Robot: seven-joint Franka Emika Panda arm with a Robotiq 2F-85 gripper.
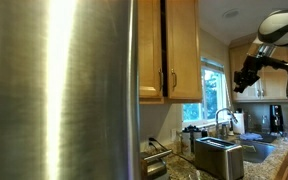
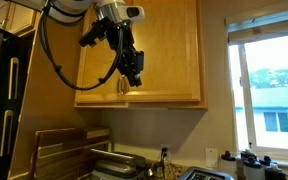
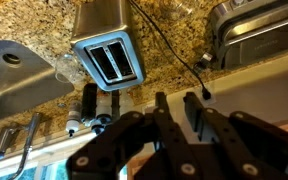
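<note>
My gripper [image 1: 242,82] is up in the air, to the right of the wooden upper cabinet [image 1: 185,50] and clear of it. A dark upright gap shows beside the cabinet door in exterior view 1. From the other side, the gripper [image 2: 134,68] appears in front of the cabinet doors [image 2: 164,60]; depth is hard to judge there. Looking down in the wrist view, the gripper has its two dark fingertips apart, with nothing between them. Far below is a silver toaster [image 3: 109,60] on the granite counter.
A sink [image 3: 14,75] with a faucet [image 3: 29,130] lies left in the wrist view. Opposite is a metal appliance [image 3: 259,35], with a black cord crossing the counter. A large steel surface [image 1: 59,90] blocks the left of exterior view 1.
</note>
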